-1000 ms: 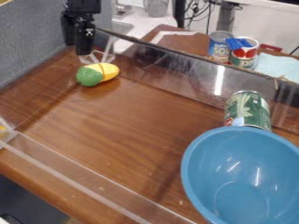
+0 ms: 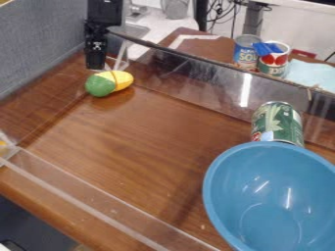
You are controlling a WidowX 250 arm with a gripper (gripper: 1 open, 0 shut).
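My black gripper hangs at the top left, just above and behind a toy corn with a green husk and yellow end, which lies on the wooden floor of the bin. The fingers are open and apart from the corn. A green can stands at the right, behind a large blue bowl in the front right.
Clear walls edge the wooden surface. A grey padded wall is at the left. Beyond the back wall stand cans and a light blue cloth. The middle is clear.
My gripper has moved slightly down and to the right from one second ago. The corn, can and bowl are unmoved.
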